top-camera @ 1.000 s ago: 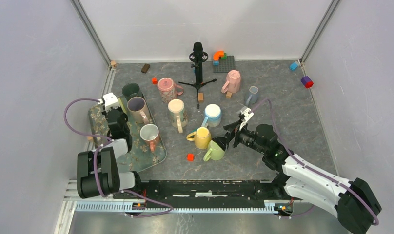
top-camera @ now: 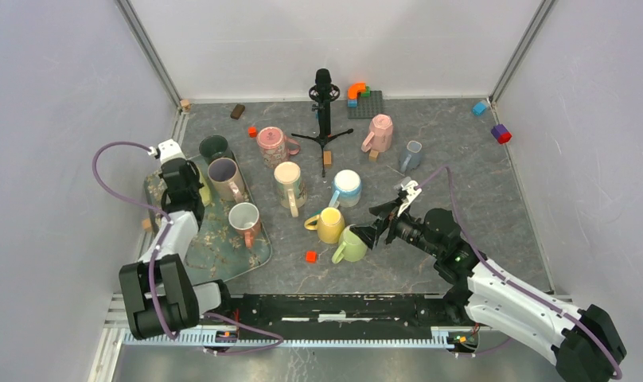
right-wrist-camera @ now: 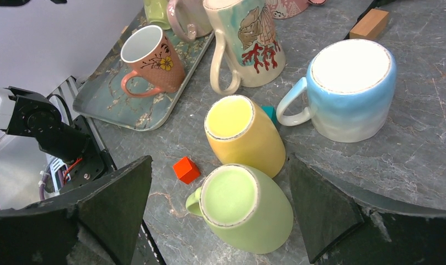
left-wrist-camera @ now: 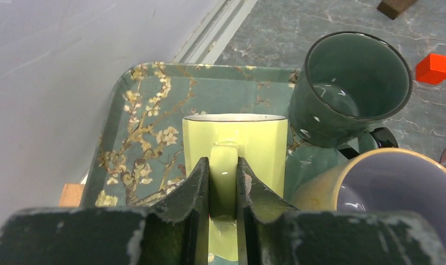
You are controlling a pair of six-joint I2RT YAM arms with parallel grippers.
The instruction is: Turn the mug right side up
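In the tray [left-wrist-camera: 127, 94], my left gripper is shut on the handle of a pale yellow-green mug [left-wrist-camera: 259, 143], beside a dark green mug [left-wrist-camera: 353, 83] and a purple-lined mug [left-wrist-camera: 392, 187]. My right gripper stands open over the table around an upside-down green mug [right-wrist-camera: 237, 215], with an upside-down yellow mug [right-wrist-camera: 243, 138] just beyond. An upside-down blue-white mug [right-wrist-camera: 348, 94] and a tall shell-patterned mug [right-wrist-camera: 245, 49] stand further back. The orange flowered mug [right-wrist-camera: 157, 66] is upright in the tray.
A black stand [top-camera: 323, 119] occupies the back middle, near pink mugs [top-camera: 380, 131] and blocks. A red cube [right-wrist-camera: 186, 170] lies left of the green mug. The table's right side is mostly clear.
My left arm has shifted left and slightly up in the top view. My right arm has moved slightly right and down since about a second ago.
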